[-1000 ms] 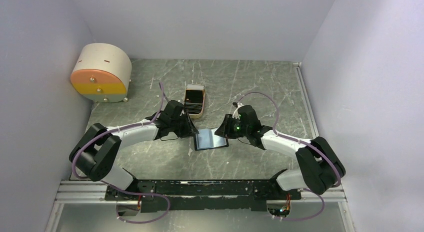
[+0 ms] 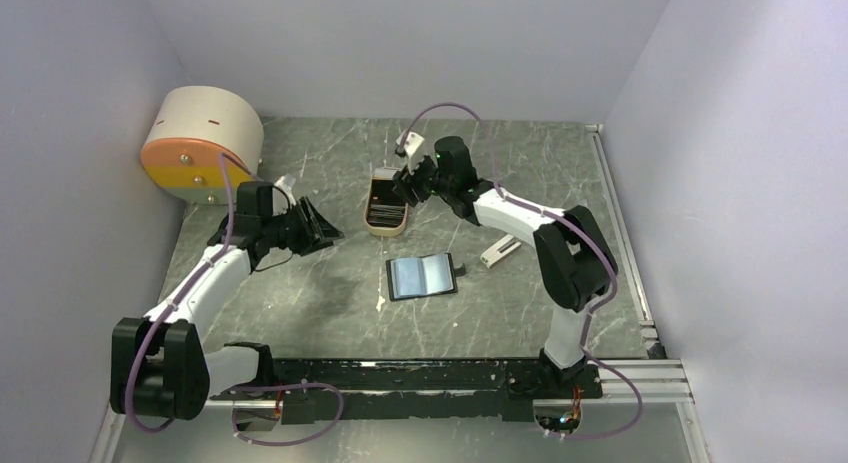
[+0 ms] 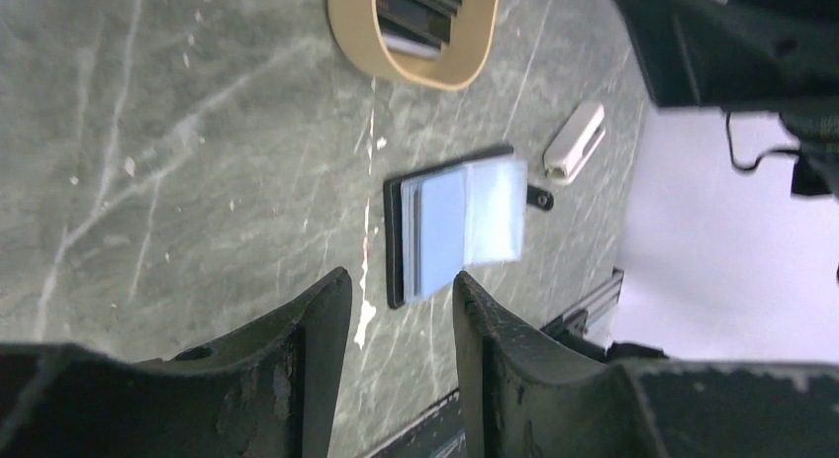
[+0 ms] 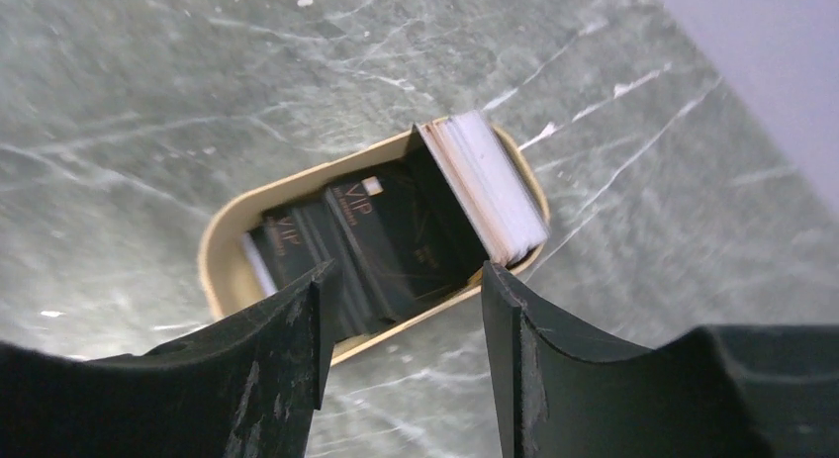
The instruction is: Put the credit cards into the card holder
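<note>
A beige oval box (image 2: 385,226) holds black cards (image 4: 379,235) marked VIP and a pale stack of cards (image 4: 485,181) at one end. Below it lies an open card holder (image 2: 421,276) with clear bluish sleeves on a black cover, also in the left wrist view (image 3: 443,226). My right gripper is over the box, open, its fingertips framing the empty space between them. My left gripper hangs open over bare table left of the box and holder, holding nothing.
A white cabinet (image 2: 205,123) with coloured drawers stands at the back left. A small white object (image 2: 500,250) lies right of the holder. Walls enclose the sides and back; the front left and right of the table are mostly clear.
Both arms have left the card holder. My left gripper has moved back and left; my right gripper has risen to the back, over the box.
</note>
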